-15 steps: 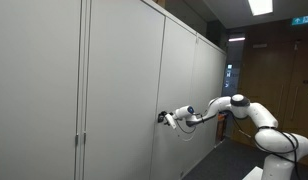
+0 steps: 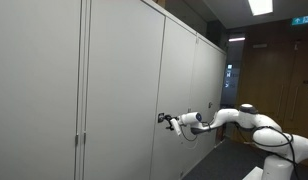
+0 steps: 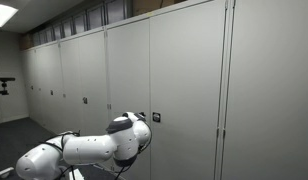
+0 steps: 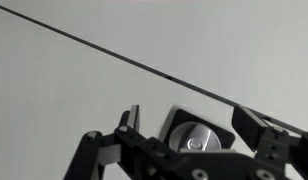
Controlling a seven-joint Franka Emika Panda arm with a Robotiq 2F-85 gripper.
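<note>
In the wrist view, a round silver latch knob point(image 4: 195, 137) sits in a dark square plate on a pale cabinet door point(image 4: 64, 100). My gripper is open, one finger on either side of the latch, with nothing held; the lower part of the latch is hidden behind the gripper body. Whether the fingers touch the door cannot be told. Exterior view 1 has the gripper point(image 2: 166, 121) close to the cabinet front, near the door seam. In exterior view 2 a dark latch point(image 3: 156, 117) shows on the door right of the arm.
Tall grey cabinet doors point(image 3: 189, 70) form a continuous wall, with further latches point(image 3: 85, 100) along it. A narrow door seam point(image 4: 114, 55) runs diagonally above the latch in the wrist view. Open floor point(image 2: 229, 160) lies beneath the arm.
The arm's wrist and forearm have shifted slightly to the right in exterior view 1, and the wrist has turned a little. The cabinet doors look unchanged.
</note>
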